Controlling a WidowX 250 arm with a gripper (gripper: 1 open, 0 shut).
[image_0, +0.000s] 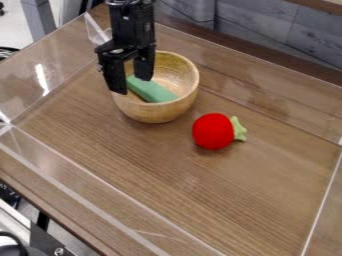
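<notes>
My black gripper (127, 62) hangs over the left part of a tan bowl (170, 108), its fingers spread apart, one at the left rim and the other inside. A green object (151, 92) lies in the bowl, right under the gripper. A red round object (211, 131) with a light green top sits outside the bowl to the lower right.
The wooden table (160, 200) is clear in front and to the right. A grey wall (254, 20) runs along the back. Dark cables lie at the lower left edge.
</notes>
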